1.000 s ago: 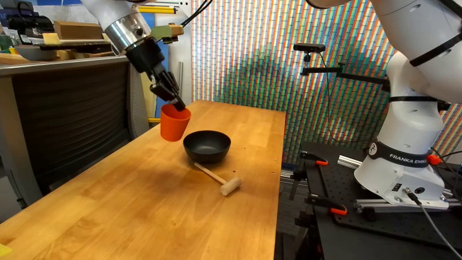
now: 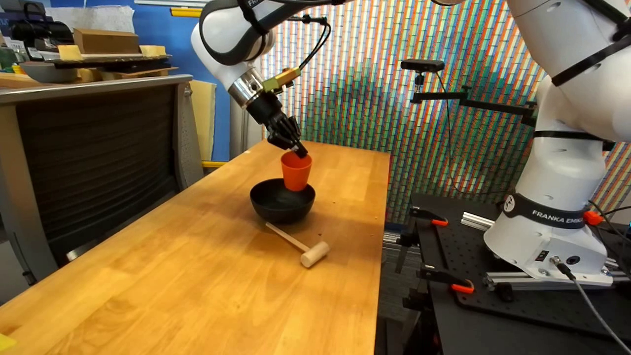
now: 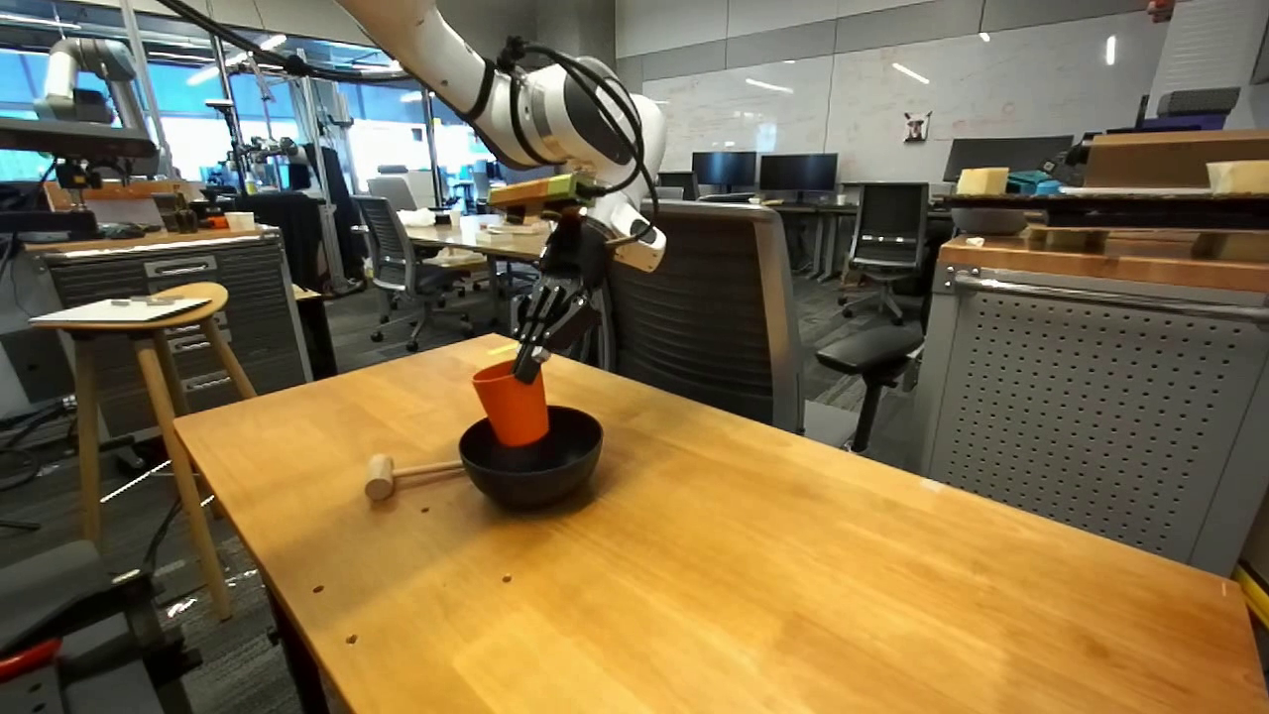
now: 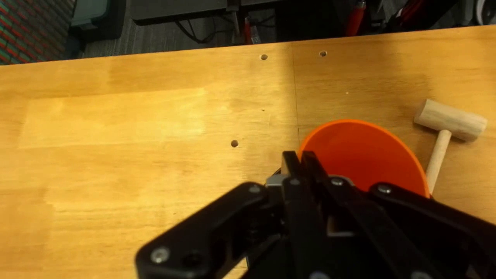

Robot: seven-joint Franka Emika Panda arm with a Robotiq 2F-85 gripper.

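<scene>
An orange cup [image 2: 296,172] hangs slightly tilted over the black bowl [image 2: 282,208]; in exterior view 2 the base of the cup [image 3: 515,409] shows above the front rim of the bowl [image 3: 532,474], against the bowl's dark inside. Whether it touches the bowl's inside I cannot tell. My gripper [image 2: 300,153] is shut on the cup's rim, coming down from above. From the wrist, the fingertips of the gripper pinch the near-left edge of the cup [image 4: 367,151], whose open mouth looks empty where visible. The bowl is almost wholly hidden there.
A wooden mallet [image 2: 305,250] lies beside the bowl, its handle end close to the bowl's side. Bare tabletop [image 3: 857,559] stretches around them. A dark office chair [image 3: 702,315] stands against the table's far side in exterior view 2.
In exterior view 1 the cup, held by my gripper, has shifted rightward from beside the bowl to over it. Bowl and mallet have stayed put.
</scene>
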